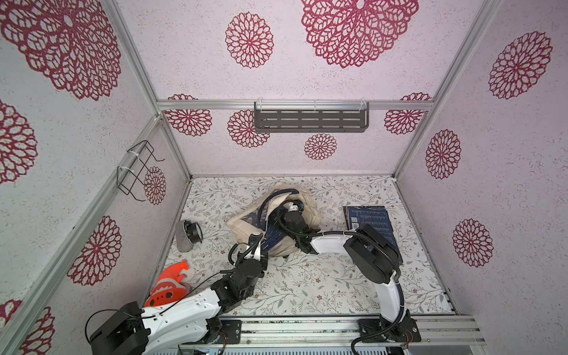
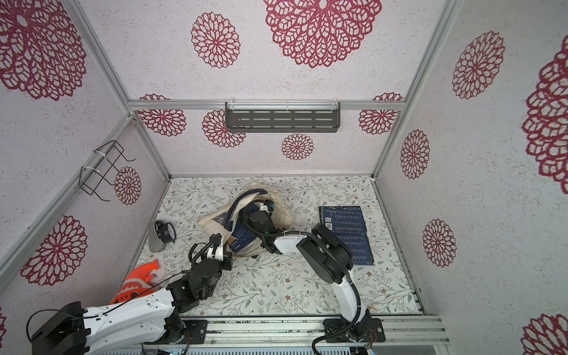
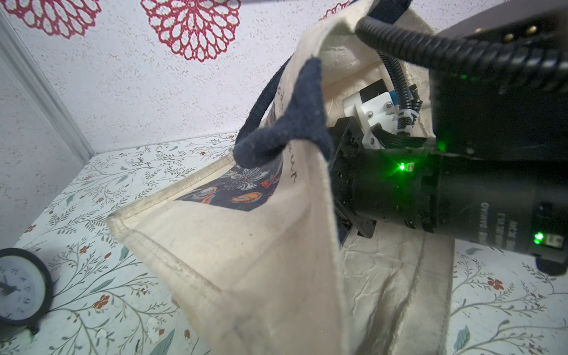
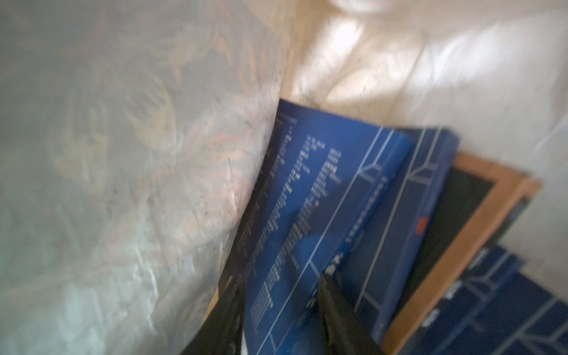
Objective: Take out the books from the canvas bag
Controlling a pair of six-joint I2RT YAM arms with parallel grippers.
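The cream canvas bag [image 1: 242, 226] with dark blue handles stands mid-table, its mouth spread. In the right wrist view, inside it, a blue book [image 4: 313, 171] leans beside a second blue book [image 4: 408, 195] and a brown-edged black one [image 4: 473, 236]. My right gripper is down in the bag, part open, its blurred fingers [image 4: 227, 316] apart around the blue book's lower part. My left gripper [image 1: 258, 241] is shut at the bag's near left edge. The bag's rim [image 3: 328, 219] runs toward it, but its fingertips are hidden.
Blue books [image 2: 349, 236] lie flat at the right, partly behind the right arm in the top left view. A clock [image 3: 20, 287], a grey object [image 1: 182, 236] and an orange toy [image 1: 170, 285] occupy the left side. The table's front middle is clear.
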